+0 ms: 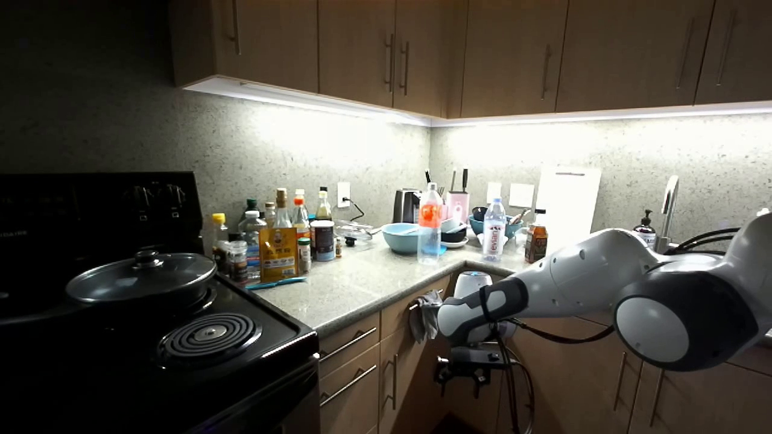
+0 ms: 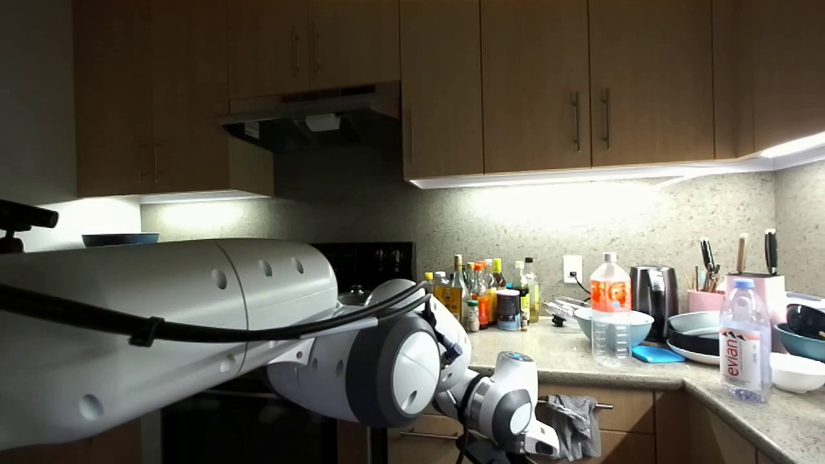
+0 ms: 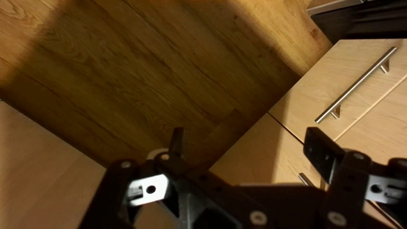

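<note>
In the wrist view my gripper stands open, its two dark fingers wide apart with only the wood floor and cabinet fronts behind them. Exterior view 1 has the same gripper (image 1: 461, 383) pointing down in front of the corner cabinets, below counter height. A grey cloth (image 1: 427, 317) hangs from a drawer handle just up and left of it, apart from the fingers. In exterior view 2 the cloth (image 2: 576, 425) drapes over the handle, while the arm hides most of the gripper.
On the counter edge stand an orange-labelled bottle (image 1: 430, 225) and an Evian bottle (image 1: 494, 231), above the arm's wrist. A lidded pan (image 1: 145, 278) sits on the stove at left. Cabinet fronts and a bar handle (image 3: 355, 86) lie close by; open floor (image 3: 145, 72) shows below.
</note>
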